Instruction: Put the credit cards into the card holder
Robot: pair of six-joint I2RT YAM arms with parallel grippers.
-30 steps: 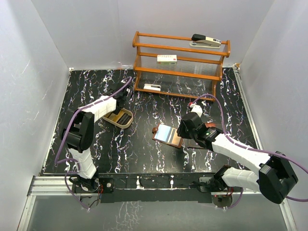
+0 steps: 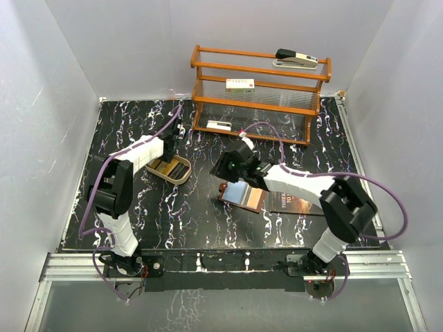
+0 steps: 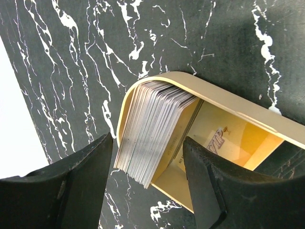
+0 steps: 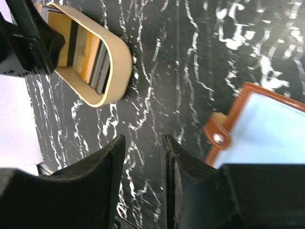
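A beige, round-ended tray [image 2: 179, 180] on the left of the table holds cards on edge: a thick white-edged stack [image 3: 153, 126], a yellow card [image 3: 233, 136] with a logo and, at its other end, dark cards [image 4: 101, 67]. Over the white-edged stack, my left gripper is open, a finger toward either side of it; whether they touch it I cannot tell. The brown-edged card holder [image 2: 243, 196] lies unfolded at mid-table, its pale blue inside [image 4: 269, 131] up. Above the table between tray and holder is my right gripper, partly open and empty.
A wooden shelf rack [image 2: 256, 102] stands at the back, carrying a stapler [image 2: 296, 58] and a small box [image 2: 239, 85]. Right of the holder lies a dark brown item with lettering [image 2: 296, 203]. Bare marble-patterned table lies between tray and holder.
My right arm has swung left, from the holder's right side to its upper left. The left gripper has shifted slightly left over the tray. Tray and holder keep their places.
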